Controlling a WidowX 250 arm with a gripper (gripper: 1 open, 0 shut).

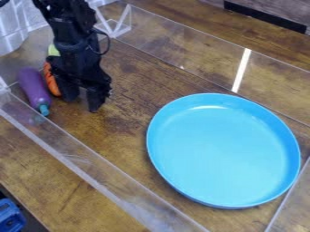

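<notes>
The black gripper (79,83) reaches down at the upper left, low over the wooden table beside an orange object (51,82) that it partly hides. A purple object (35,89) with a teal tip lies to its left, near the clear wall. A pale green object (53,51) is partly hidden behind the arm. Whether the fingers are open or shut, or hold anything, I cannot tell.
A large blue plate (223,149) takes up the right half of the table. Clear barriers border the workspace. Bare wood (158,63) lies at the centre and top. A blue object (6,216) sits at the bottom left corner.
</notes>
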